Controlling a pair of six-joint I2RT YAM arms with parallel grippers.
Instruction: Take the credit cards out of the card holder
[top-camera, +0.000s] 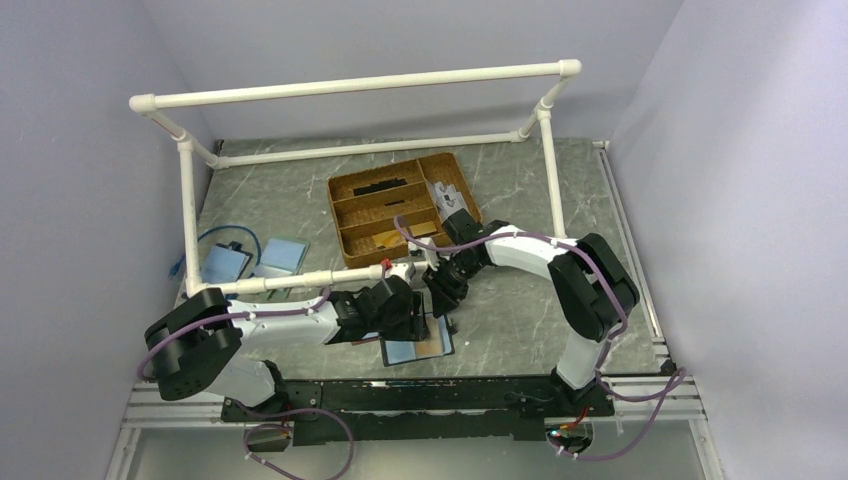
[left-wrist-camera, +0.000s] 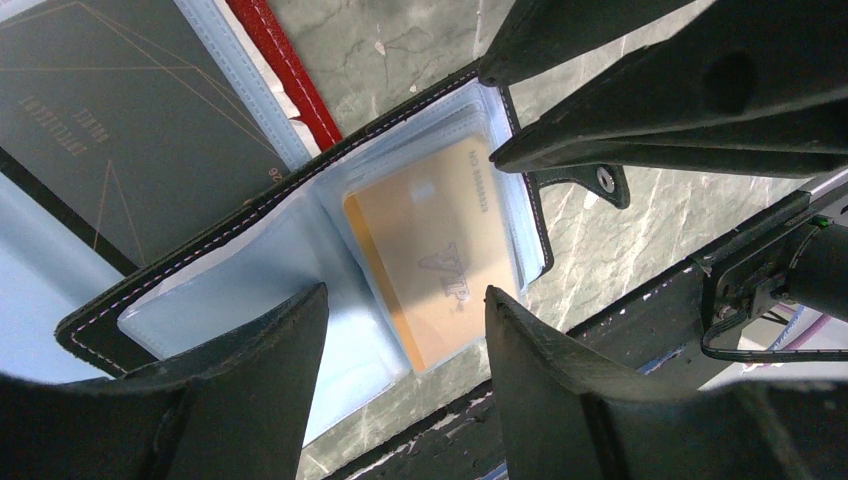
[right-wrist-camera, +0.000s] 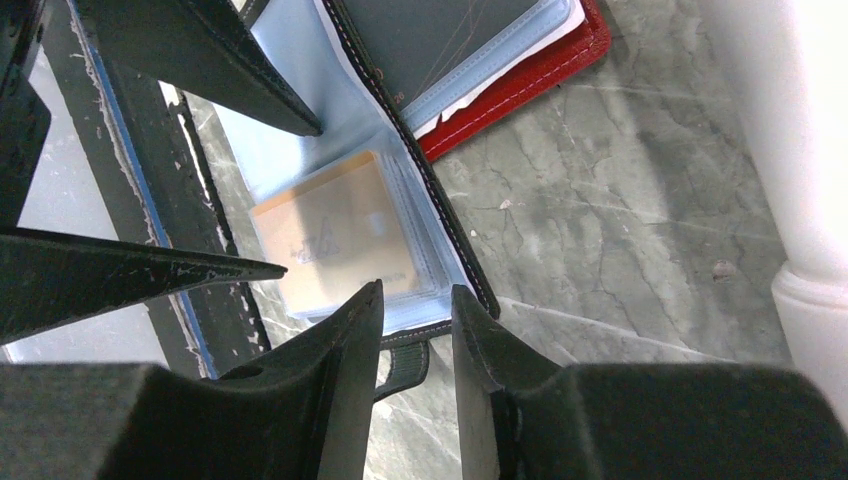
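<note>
An open card holder (top-camera: 400, 350) with blue sleeves lies at the front centre, a tan card (left-wrist-camera: 430, 250) in one sleeve. My left gripper is low over it, fingertips apart on either side of the card; whether they press on anything is unclear. My right gripper has its fingertips a little apart at the holder's right edge, beside the card, with nothing visible between them.
A red holder (right-wrist-camera: 520, 90) lies beside the dark one. A white pipe rail (right-wrist-camera: 770, 150) runs just behind. A brown compartment box (top-camera: 370, 210) stands at the back; more blue holders (top-camera: 282, 255) lie left.
</note>
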